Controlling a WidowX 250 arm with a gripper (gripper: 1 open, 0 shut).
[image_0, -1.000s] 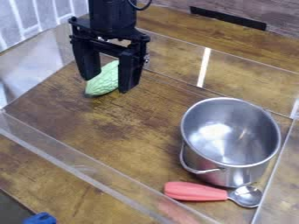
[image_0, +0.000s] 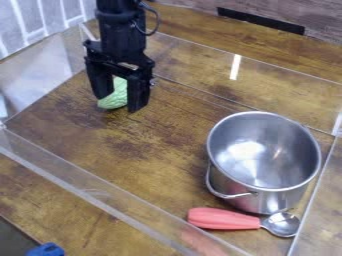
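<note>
My black gripper (image_0: 118, 82) stands open over the back left of the wooden tray floor, its fingers on either side of a green ridged object (image_0: 116, 101), which is partly hidden behind them. Whether the fingers touch it I cannot tell. A steel pot (image_0: 263, 157) with a wire handle sits on the right. In front of the pot lies a spoon with a pink handle (image_0: 223, 218) and a steel bowl end.
Clear plastic walls (image_0: 120, 196) border the work area. Its middle and left front are bare wood. A blue object (image_0: 44, 249) lies outside at the bottom left.
My gripper has moved back and slightly left, toward the green object, which is now more hidden by it. The pot and spoon have not moved.
</note>
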